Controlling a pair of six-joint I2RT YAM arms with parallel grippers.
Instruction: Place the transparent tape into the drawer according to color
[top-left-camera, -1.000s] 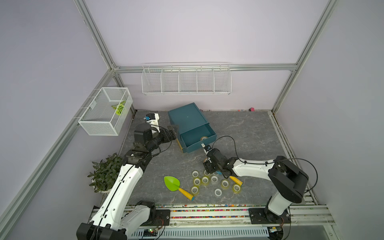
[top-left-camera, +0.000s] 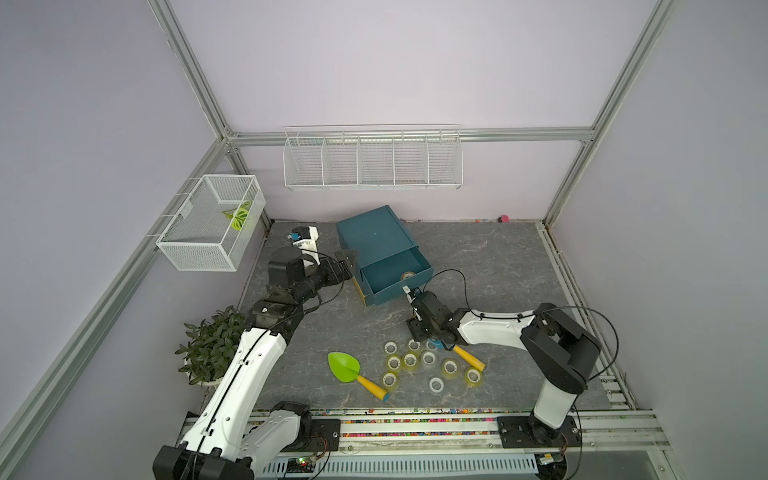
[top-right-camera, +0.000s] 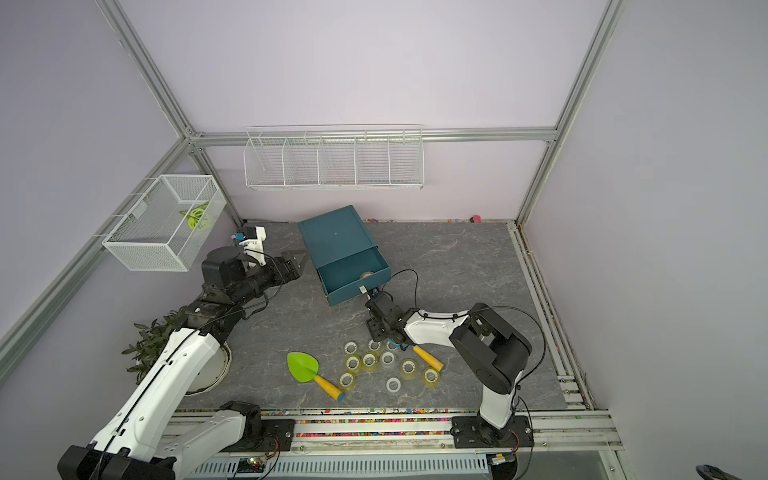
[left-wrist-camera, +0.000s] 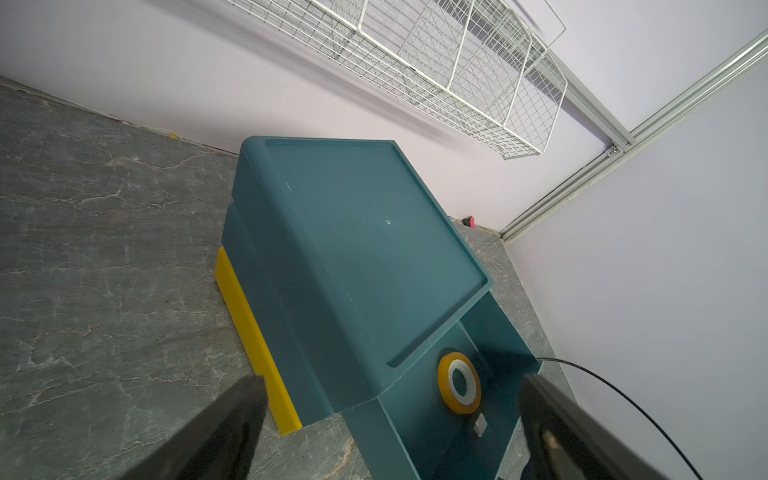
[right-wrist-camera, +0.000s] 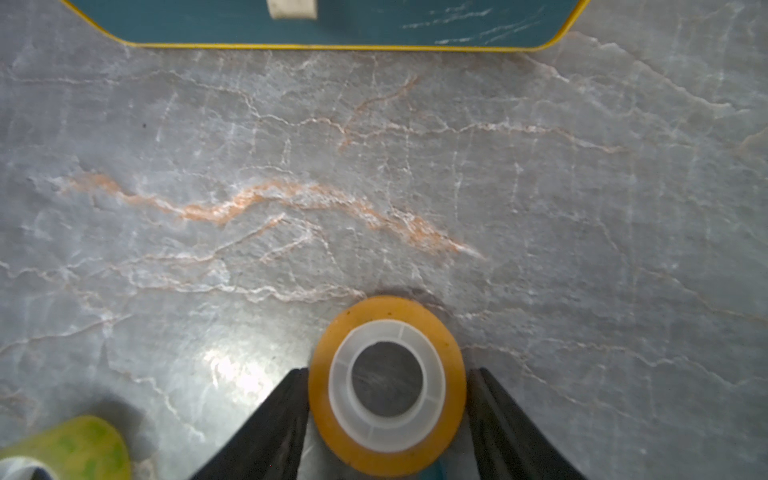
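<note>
In the right wrist view an orange tape roll (right-wrist-camera: 327, 400) with a white core lies between the fingers of my right gripper. The fingers stand apart at its two sides, their tips very close to it; contact is hard to judge. From the top left, that gripper (top-left-camera: 413, 329) is low over the table in front of the drawer. The teal drawer (left-wrist-camera: 376, 440) is pulled out, with another orange roll (left-wrist-camera: 445, 384) leaning inside it. My left gripper (top-left-camera: 349, 264) is open and empty beside the cabinet (top-left-camera: 372, 232). Several more rolls, including a white one (top-left-camera: 436, 385), lie near the front.
A green trowel (top-left-camera: 344, 366) lies at the front left, and a yellow-handled tool (top-left-camera: 469, 357) sits among the rolls. Wire baskets (top-left-camera: 373, 160) hang on the back wall. A leafy plant (top-left-camera: 212, 344) stands on the left. The right rear table is clear.
My right arm has shifted slightly to the left, its elbow coming inward, while its gripper stays near the same spot. The left arm, drawer and loose rolls look unchanged.
</note>
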